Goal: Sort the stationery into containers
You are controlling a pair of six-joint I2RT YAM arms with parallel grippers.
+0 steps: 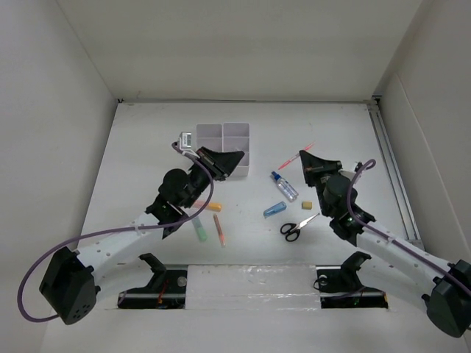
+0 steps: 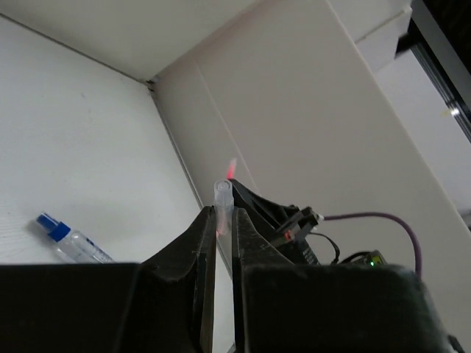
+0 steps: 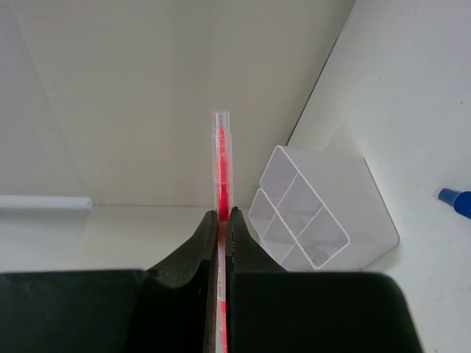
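Note:
My right gripper [image 1: 301, 153] is shut on a slim red pen [image 3: 222, 169] with a clear end; the pen slants across the fingertips in the top view. Shut as well is my left gripper [image 1: 242, 154], above the right side of the white compartment box [image 1: 237, 129]. Between its fingers, the left wrist view shows a small, clear pen cap. Box compartments in the right wrist view look mostly bare. On the table lie an orange stick [image 1: 214, 207], a green tube [image 1: 199, 229] and an orange-red pen [image 1: 219, 229].
Right of centre lie a blue-capped clear bottle [image 1: 285, 187], a blue item [image 1: 275, 209], a small tan block [image 1: 307, 206] and black-handled scissors [image 1: 292, 231]. Table space behind the bottle is clear. Walls rise at the back and sides.

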